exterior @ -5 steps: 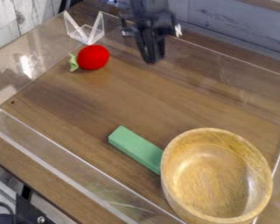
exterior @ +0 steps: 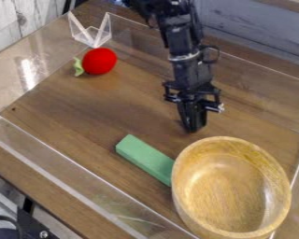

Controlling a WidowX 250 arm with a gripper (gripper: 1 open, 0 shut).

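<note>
My gripper (exterior: 186, 124) hangs from the black arm at the centre of the camera view, low over the wooden table (exterior: 64, 131); it appears shut, with nothing visible between its fingers. A green block (exterior: 145, 157) lies below and left of it, and a large tan bowl (exterior: 234, 191) sits to its lower right. A red tomato-like object (exterior: 100, 61) with a green stem lies at the upper left.
A clear wire-like holder (exterior: 90, 28) stands in the upper left corner behind the red object. The left middle and right rear of the table are free.
My gripper has come down and forward from the back of the table toward the green block and bowl. The objects look unmoved.
</note>
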